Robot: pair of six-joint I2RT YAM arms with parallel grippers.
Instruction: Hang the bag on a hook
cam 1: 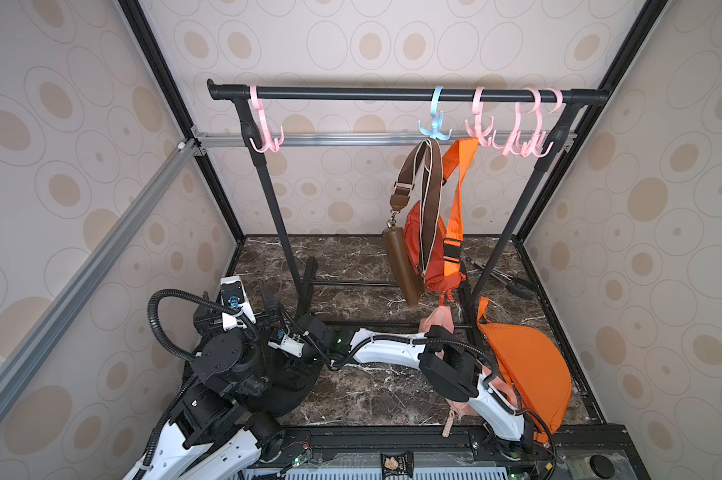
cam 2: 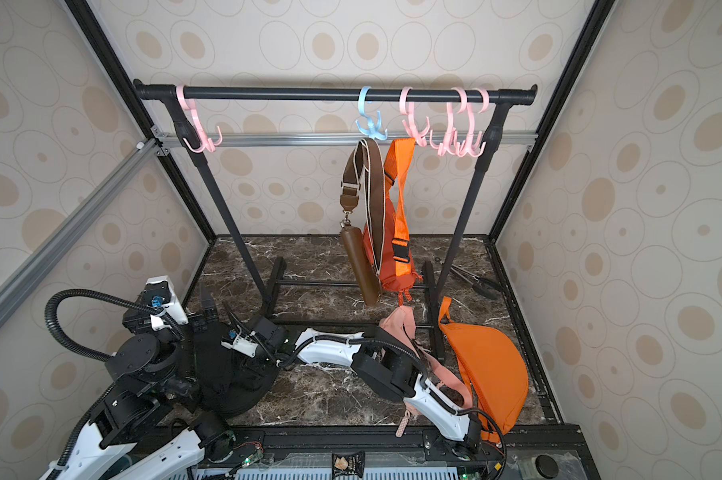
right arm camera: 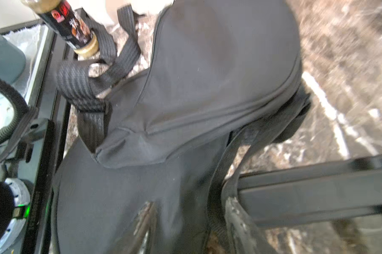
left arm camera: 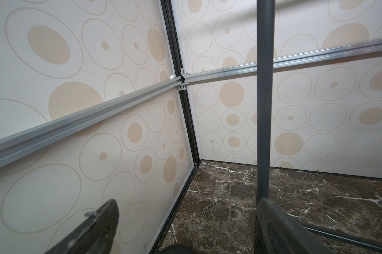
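A black bag (right arm camera: pixel 216 50) with webbing straps (right arm camera: pixel 74 82) lies on the marble floor at the front left, partly hidden under both arms in the top views. My right gripper is low over it, fingers apart at the bag beside a strap; whether it touches is unclear. My left gripper stands open above the bag, facing the left rear corner. Pink hooks (cam 1: pixel 266 137) and a blue hook (cam 1: pixel 435 120) hang from the rail (cam 1: pixel 337 92).
A brown bag (cam 1: pixel 401 264) and red bag (cam 1: pixel 442 276) hang below the hooks' right group. An orange bag (cam 1: pixel 525 368) and pink bag (cam 2: pixel 397 320) lie at right. A bottle (right arm camera: pixel 68 27) stands by the black bag.
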